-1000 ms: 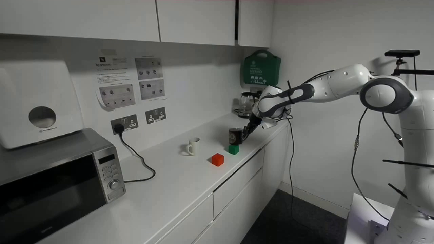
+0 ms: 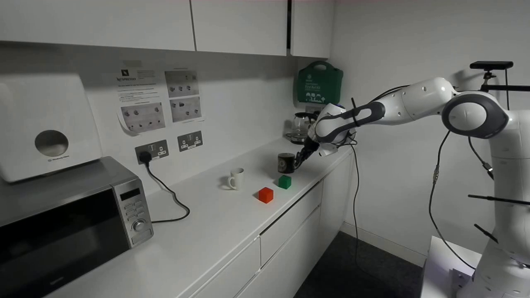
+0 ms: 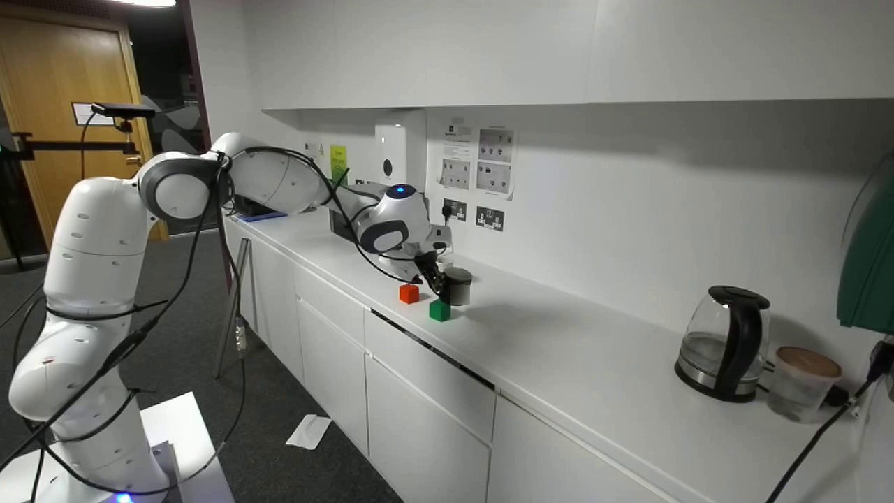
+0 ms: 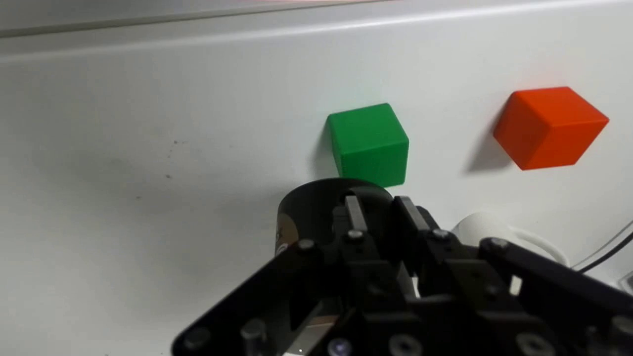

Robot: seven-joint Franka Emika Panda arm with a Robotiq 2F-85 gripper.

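Note:
A dark mug (image 2: 286, 163) with a round pale emblem is at my gripper (image 2: 298, 161), close to the back of the green cube (image 2: 284, 181). In the wrist view the gripper is shut on the mug (image 4: 308, 204), apparently at its handle side, though the fingers hide the exact hold. The mug looks upright in exterior view 2; whether its base touches the counter I cannot tell. The green cube (image 4: 369, 142) rests on the counter, partly overlapped by the mug's rim in the wrist view. A red cube (image 4: 550, 127) lies apart from it.
A white mug (image 2: 237, 179) stands behind the red cube, nearer the wall. A microwave (image 2: 74, 223) occupies one end of the counter. Towards the other end are a kettle (image 3: 726, 344) and a lidded tub (image 3: 802, 384), with clear counter (image 3: 587, 352) before them.
The dark mug and gripper have shifted slightly up and left in exterior view 1, so the mug covers less of the green cube. The cubes and white mug stay put.

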